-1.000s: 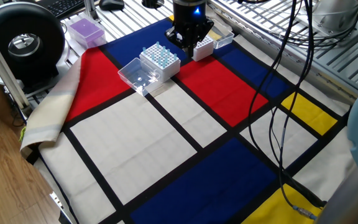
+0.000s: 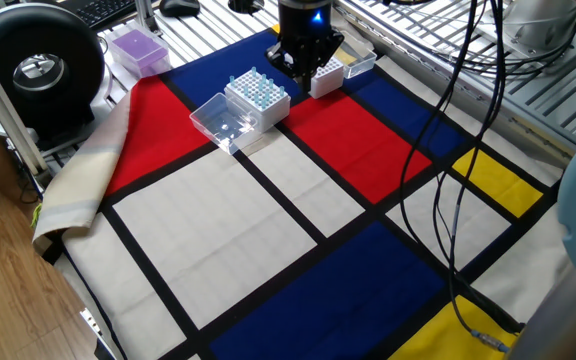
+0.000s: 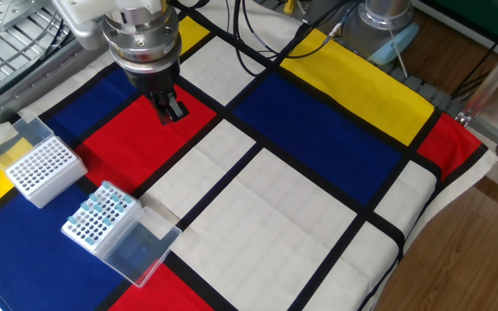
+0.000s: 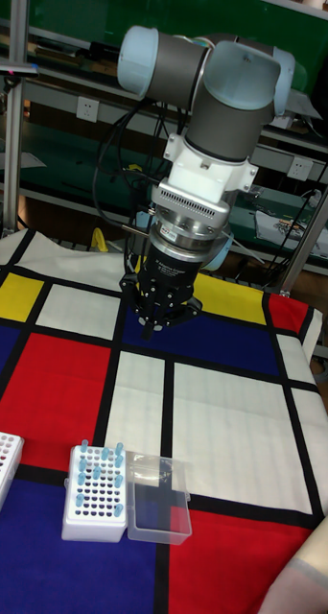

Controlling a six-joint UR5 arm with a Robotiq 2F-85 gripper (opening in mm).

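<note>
My black gripper [image 3: 172, 111] hangs over the cloth, pointing down, near the red patch in exterior view 2. Its fingers come together at a narrow tip in exterior views 1 and 3, and nothing shows between them. A white tip rack [image 3: 102, 216] with several pale blue tips standing in its holes has its clear lid [image 3: 142, 252] open beside it. A second white rack [image 3: 45, 171] stands farther left in exterior view 2, with no blue tips showing; its clear lid [image 3: 31, 131] is open. In exterior view 1 the gripper [image 2: 306, 80] partly covers this second rack [image 2: 326, 76].
A purple-topped clear box [image 2: 139, 50] stands at the cloth's far left edge, near a round black device [image 2: 40, 68]. Black cables [image 2: 458, 150] hang across the right side. The cloth's white patches [image 3: 266, 220] are mostly bare, and one corner [image 2: 93, 175] is folded over.
</note>
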